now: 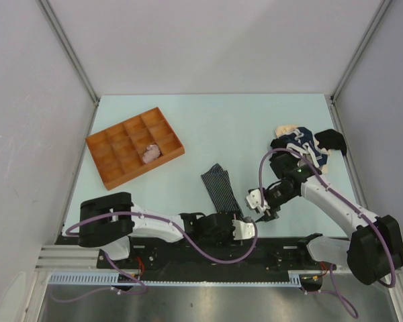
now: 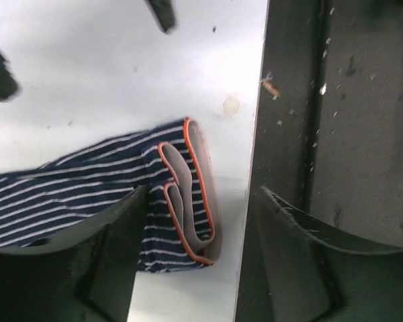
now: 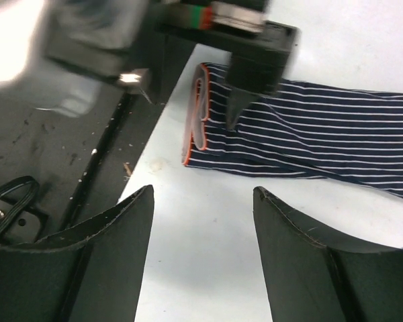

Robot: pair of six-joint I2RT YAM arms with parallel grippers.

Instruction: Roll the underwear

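The striped navy underwear [image 2: 87, 194] lies on the white table, its orange-edged waistband end [image 3: 199, 114] folded at the near edge. My left gripper hangs right over that end, fingers apart; in the right wrist view it reaches in from the top. My right gripper stands open beside the underwear, over bare table, nothing between its fingers.
A wooden divided box [image 1: 111, 151] with a pink item sits at the back left. A pile of dark and light garments [image 1: 329, 139] lies at the right. The table's middle back is clear.
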